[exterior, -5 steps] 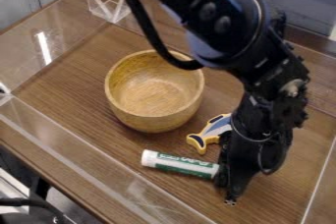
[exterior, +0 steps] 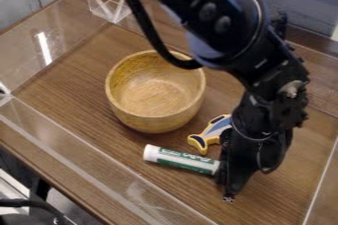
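Observation:
The black gripper (exterior: 231, 175) is low over the table at the right, its fingers around the right end of a white-and-green cylindrical tube (exterior: 179, 161) that lies on the wood. Whether the fingers are closed on the tube is hard to tell. A blue-and-yellow object (exterior: 209, 134) lies just behind the tube, partly hidden by the arm.
A round tan bowl (exterior: 156, 91) sits left of the arm on the wooden table (exterior: 79, 111). A clear plastic strip runs along the front edge. The left part of the table is mostly free.
The gripper and tube have barely moved over the last second, with at most a very slight shift at the fingers.

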